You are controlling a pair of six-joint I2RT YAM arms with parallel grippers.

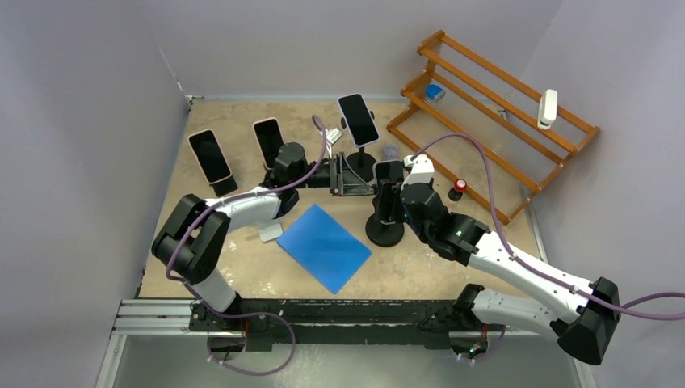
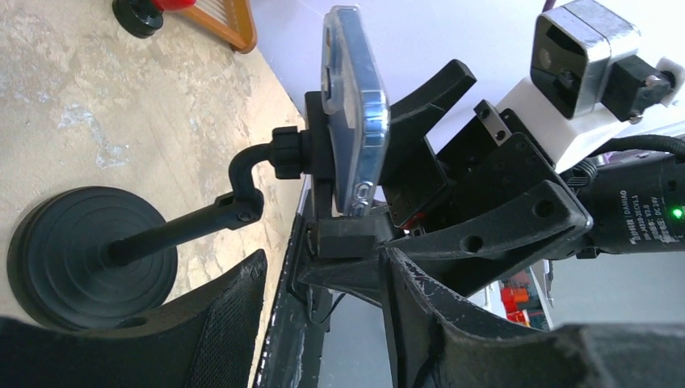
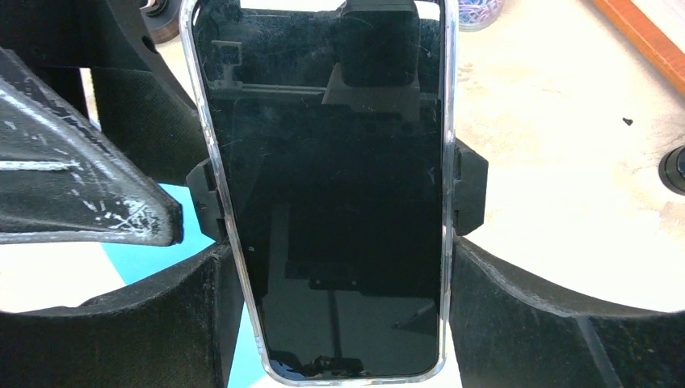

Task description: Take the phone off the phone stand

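A dark-screened phone in a clear case point(image 3: 335, 178) sits upright in the clamp of a black phone stand point(image 2: 93, 250), side arms point(image 3: 470, 190) at both edges. My right gripper straddles the phone from the front, open, one finger point(image 3: 517, 315) beside each long edge; whether they touch the case I cannot tell. My left gripper is open, just left of the stand's head and facing the phone's side edge point(image 2: 373, 133), with nothing held between its fingers. From above, the right gripper point(image 1: 389, 196) partly covers the phone.
Another phone on a stand point(image 1: 358, 120) stands behind, and two phones point(image 1: 209, 156) lean at the left. A blue sheet point(image 1: 325, 249) lies in front. The wooden rack point(image 1: 485, 121) and a red-topped button point(image 1: 459, 187) are to the right. The front right table is clear.
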